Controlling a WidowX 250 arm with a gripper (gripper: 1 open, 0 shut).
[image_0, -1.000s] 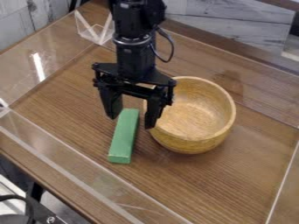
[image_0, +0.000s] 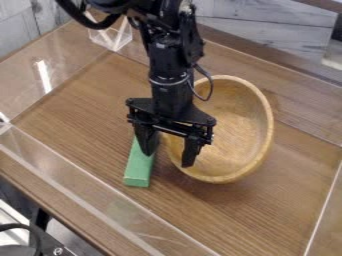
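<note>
My black gripper (image_0: 166, 138) is open, low over the table between a green block and a tan oval bowl. Its left finger is at the upper end of the green block (image_0: 138, 170), which lies lengthwise on the table. Its right finger is over the left part of the bowl (image_0: 246, 130). Whether either finger touches them I cannot tell. The arm hides part of the bowl and the block's top end.
The wooden table (image_0: 60, 120) has free room at the left and at the lower right. A clear plastic object (image_0: 110, 32) stands at the back left, near a pale wall.
The gripper has come down and toward the front, closer to the green block and the bowl. The block looks nearly unmoved, but the bowl has tipped.
</note>
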